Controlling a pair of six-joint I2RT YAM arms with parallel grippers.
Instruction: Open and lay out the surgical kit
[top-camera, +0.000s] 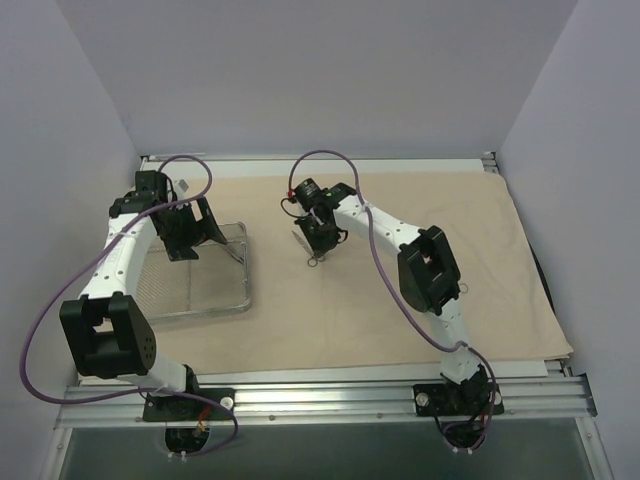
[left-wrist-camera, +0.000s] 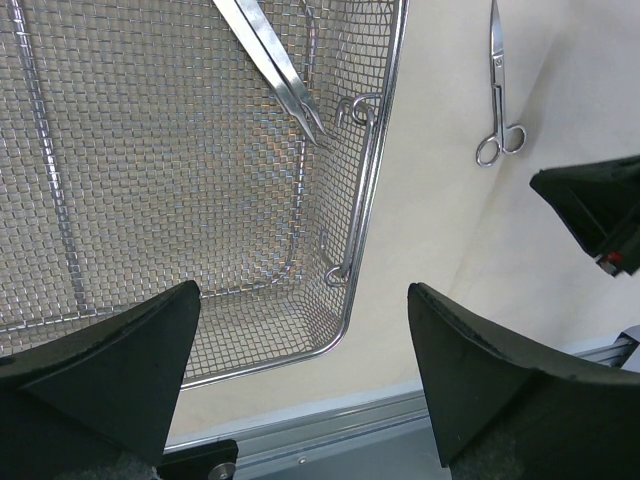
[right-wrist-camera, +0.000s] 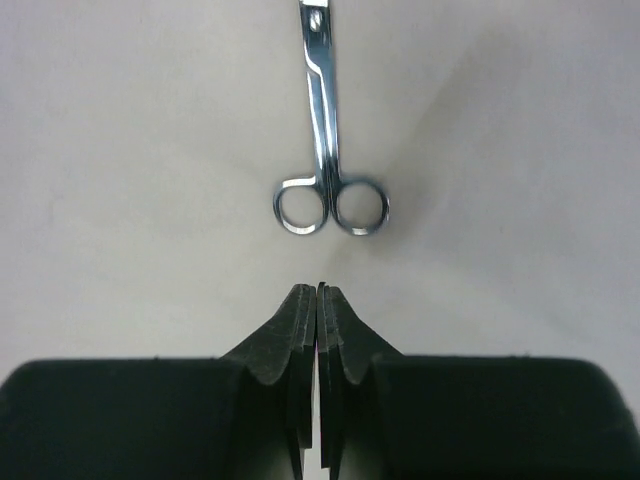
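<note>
A pair of scissors lies on the pale cloth, handle rings nearest my right gripper. That gripper is shut with nothing between its fingertips, just short of the rings and apart from them. The same scissors show in the left wrist view with their tip cut off by the top edge; from the top they are partly covered by the right gripper. My left gripper stands open above the wire mesh tray, empty. Inside the tray, near its right wall, lie tweezers.
A metal loop handle hangs at the tray's right wall. At the far right, a handle ring of another instrument peeks out beside the right arm, which hides the rest. The cloth between tray and right arm is bare in front.
</note>
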